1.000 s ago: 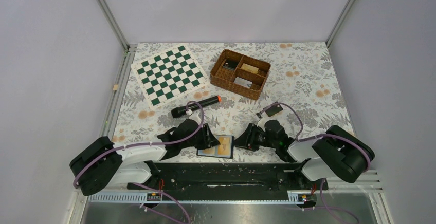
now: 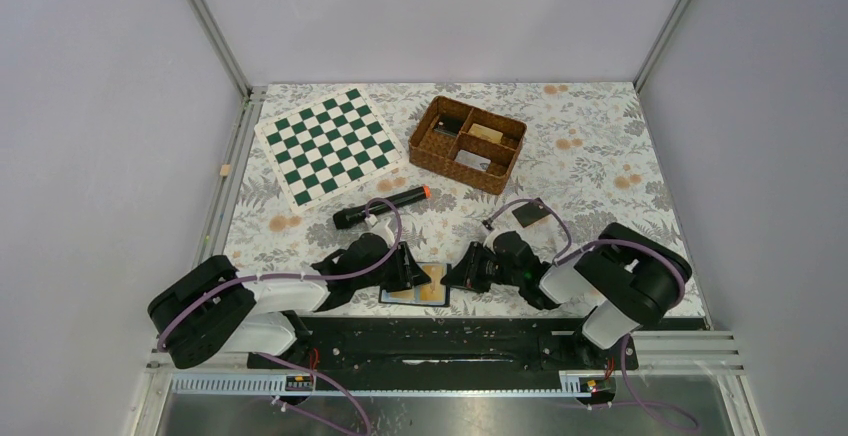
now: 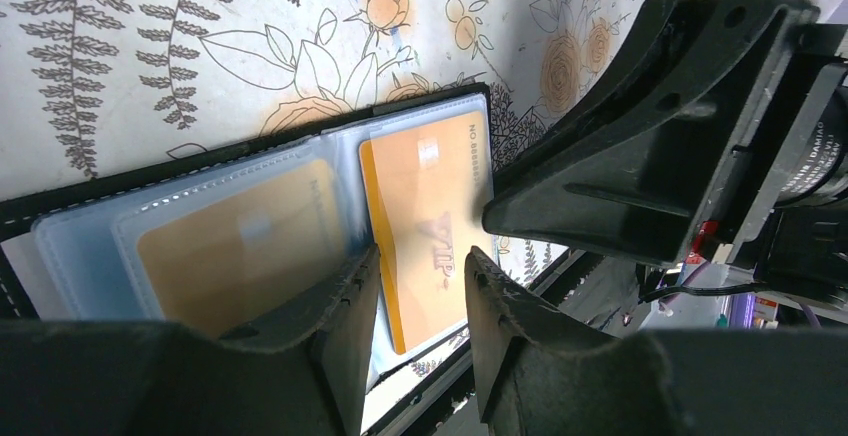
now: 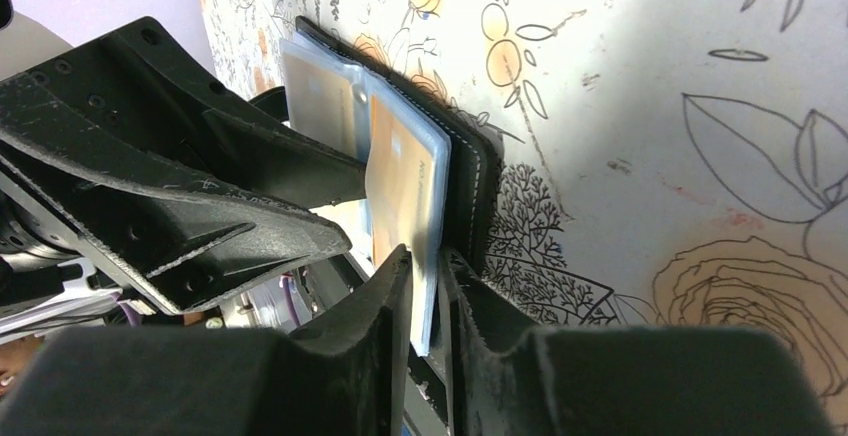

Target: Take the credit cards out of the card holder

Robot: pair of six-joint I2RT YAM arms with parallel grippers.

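The card holder (image 3: 200,156) lies spread on the table at the front, its dark cover under clear sleeves. A gold credit card (image 3: 420,186) shows in the right-hand sleeve, and a second gold card (image 3: 240,226) sits under clear plastic to its left. My left gripper is part open over the holder, its fingertips apart on either side of the right card's left portion. At the holder's right end, my right gripper has its fingertips close together around the sleeve's edge (image 4: 440,186); whether they grip it is unclear.
A wicker basket (image 2: 455,174) with compartments stands behind, a black microphone (image 2: 380,206) and a chessboard (image 2: 330,146) to its left. A small dark card-like item (image 2: 530,213) lies behind the right arm. The table's right side is mostly clear.
My right gripper has moved left, from beside the holder up to its right edge. The holder and left gripper have shifted very slightly; the basket and microphone stay put.
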